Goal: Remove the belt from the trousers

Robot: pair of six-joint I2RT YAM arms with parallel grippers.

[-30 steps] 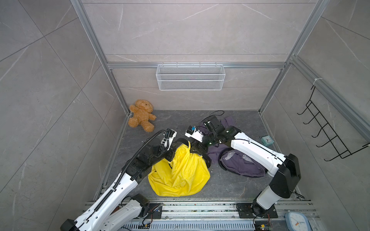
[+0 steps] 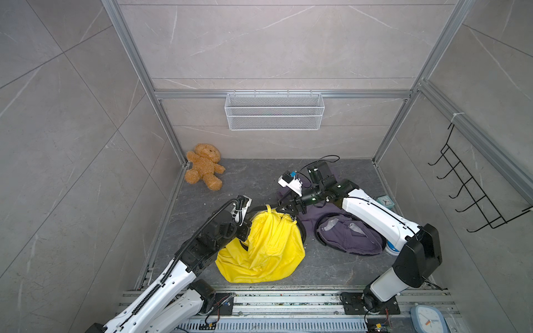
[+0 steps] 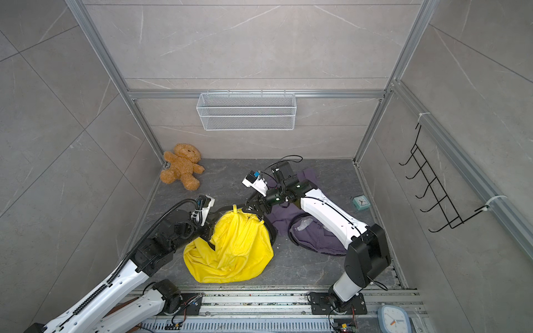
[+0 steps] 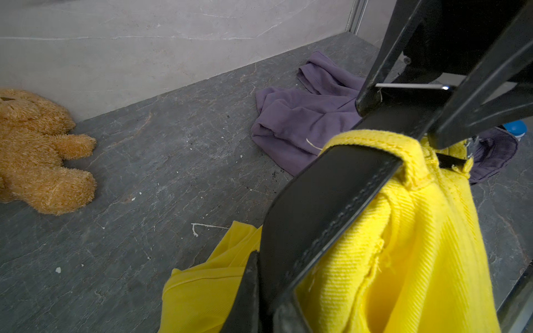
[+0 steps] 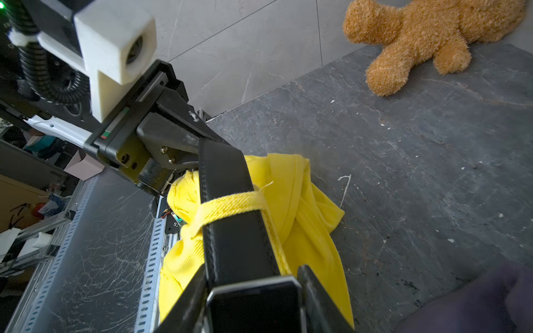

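The yellow trousers (image 2: 266, 252) lie bunched on the floor, their waist raised between my grippers. In the left wrist view the black belt (image 4: 316, 205) passes under a yellow loop (image 4: 383, 141). My left gripper is shut on the belt on one side of that loop. On the other side, my right gripper is shut on the buckle end, the metal buckle (image 5: 255, 284) showing between its fingers. From the right wrist view, the belt strap (image 5: 224, 172) runs fairly straight from one gripper to the other. More belt curves behind the waist, partly hidden.
A purple garment (image 2: 349, 236) with a black belt lies right of the trousers, partly under my right arm. A teddy bear (image 2: 205, 165) sits at the back left. Small clocks (image 2: 385, 202) stand at the right. Bare floor lies between bear and trousers.
My right gripper has moved a little right, and the belt between the grippers looks straighter. The trousers have shifted slightly to the right. My left gripper has barely moved.
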